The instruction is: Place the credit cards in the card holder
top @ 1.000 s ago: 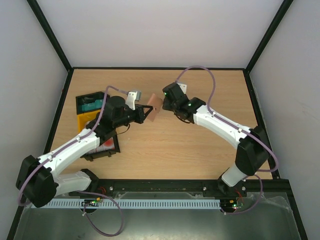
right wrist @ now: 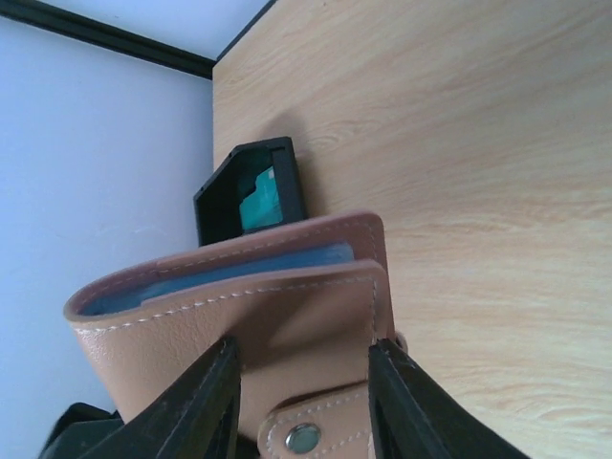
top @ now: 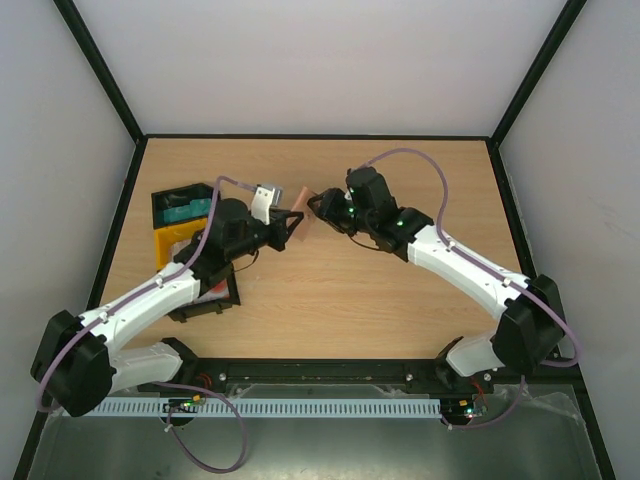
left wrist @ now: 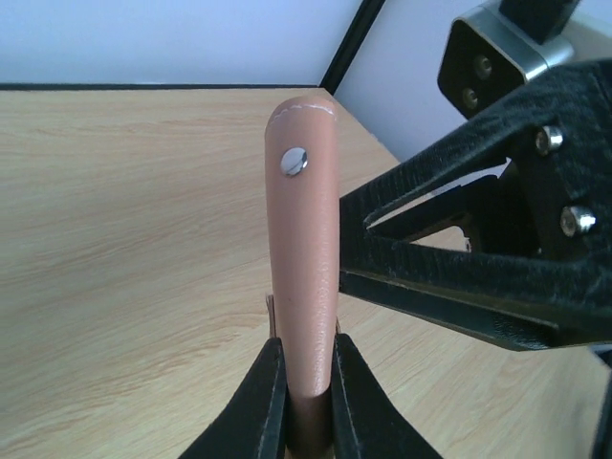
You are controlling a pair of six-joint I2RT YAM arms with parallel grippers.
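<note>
Held off the table in the top view is the pinkish-tan leather card holder, with my left gripper shut on it. In the left wrist view the holder stands upright, edge-on, its lower part clamped between the fingers. My right gripper has its fingers apart, close against the holder's face; no card shows between them. The right wrist view shows the holder with its top slightly open, a bluish inner sleeve and a snap strap. I cannot make out any separate card.
At the left of the table stand black and yellow bins, one with something teal inside. The right arm's black gripper body crowds the holder's right side. Bare table lies in front and to the right.
My right gripper has moved left and come up against the holder, from a little to its right. The left arm and the holder have barely moved.
</note>
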